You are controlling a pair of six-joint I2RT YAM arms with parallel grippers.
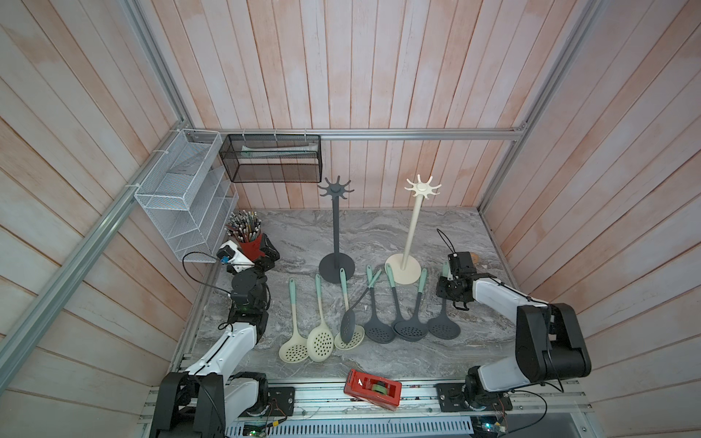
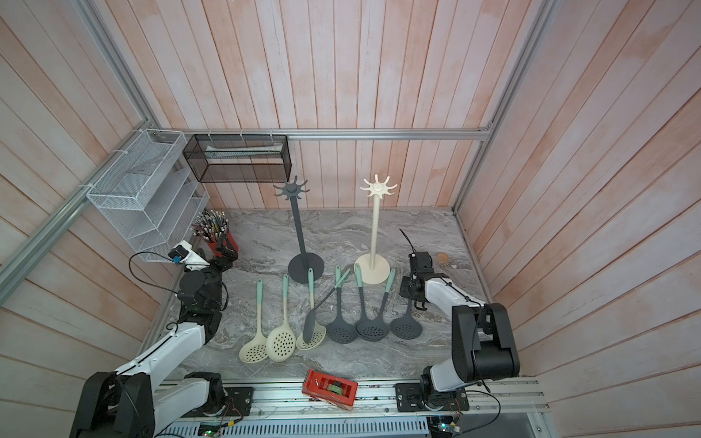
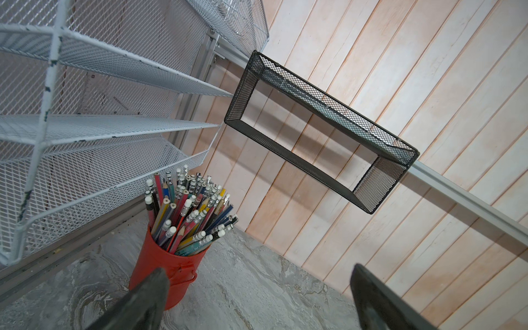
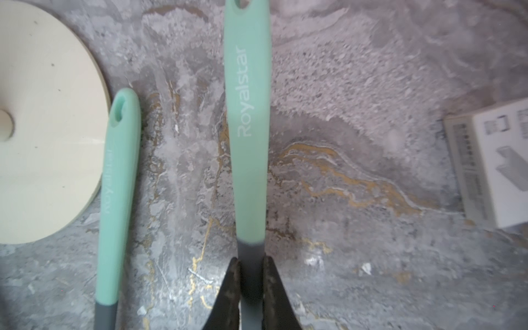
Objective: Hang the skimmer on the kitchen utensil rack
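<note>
My right gripper is shut on the rightmost dark grey skimmer (image 1: 442, 326), on its neck just below the mint handle (image 4: 247, 137). Other skimmers, cream (image 1: 292, 349) and grey (image 1: 379, 330), lie in a row on the marble counter. Behind them stand two utensil racks, one dark grey (image 1: 336, 233), one cream (image 1: 412, 233), both with hooks on top. My left gripper is open and empty at the left, near a red pencil cup (image 3: 165, 275).
White wire shelves (image 1: 182, 197) and a black mesh basket (image 1: 270, 173) hang at the back left. A small box (image 4: 489, 165) lies at the right. A red tool (image 1: 372, 389) sits at the front edge. The counter behind the racks is clear.
</note>
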